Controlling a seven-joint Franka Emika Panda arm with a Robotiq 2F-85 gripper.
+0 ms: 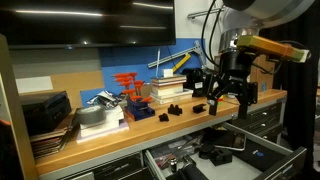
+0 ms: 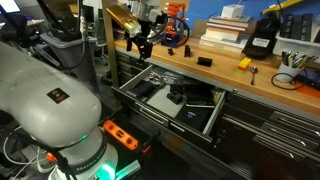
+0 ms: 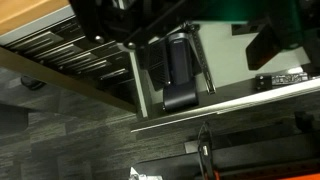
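Note:
My gripper (image 1: 231, 101) hangs above a pulled-out drawer (image 2: 207, 124), its fingers apart and no object seen between them. In exterior view 2 the gripper (image 2: 144, 49) is over the drawer's back left part, beside the worktop. Several dark items lie inside the drawer, among them a long black object (image 3: 180, 72) near its front edge in the wrist view. Dark finger parts (image 3: 276, 42) lie along the top middle and upper right of that view and hide some of the drawer. What the smaller items are is hard to tell.
Along the worktop (image 2: 286, 94) stand a book stack (image 2: 228, 25), a pen holder (image 2: 287, 73) and small black pieces (image 2: 205, 62). A rack of red-handled tools and a roll of grey tape are further along. Closed drawers (image 2: 280, 140) lie beside the open one.

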